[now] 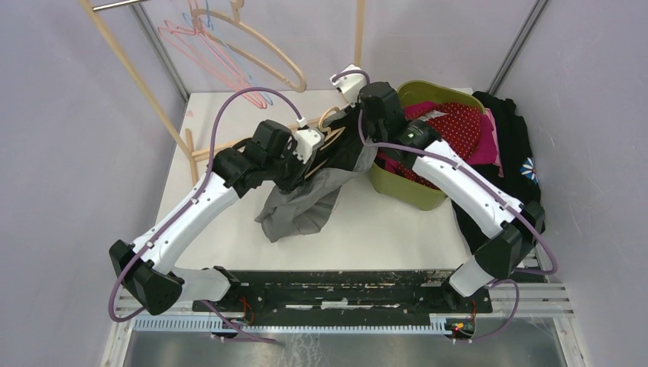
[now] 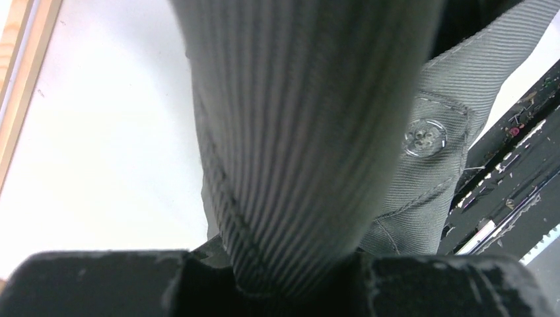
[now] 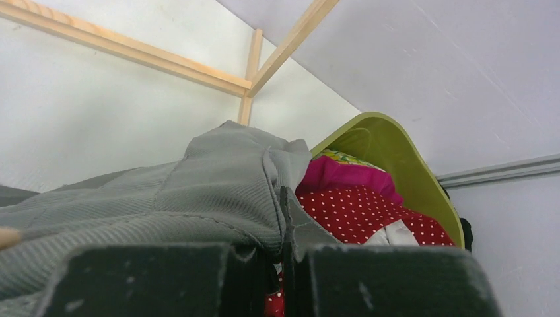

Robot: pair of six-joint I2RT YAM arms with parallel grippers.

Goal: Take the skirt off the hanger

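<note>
The grey skirt [image 1: 304, 208] hangs stretched between my two grippers, its dark inside showing at the open waist. A light wooden hanger [image 1: 330, 136] lies within that opening, its hook standing out near the skirt's back edge. On the left, my left gripper is shut on ribbed grey cloth of the skirt [image 2: 290, 139], which fills most of the left wrist view; a button shows on the cloth. My right gripper is shut on another part of the skirt [image 3: 198, 191], beside the green basket. Cloth hides parts of the hanger.
A green basket [image 1: 424, 195] holding red dotted and pink clothes stands right of the skirt. Dark clothing [image 1: 510, 145] lies beyond it. Pink, blue and wooden hangers [image 1: 260, 42] hang from the rack at upper left. White table [image 1: 397, 237] is clear in front.
</note>
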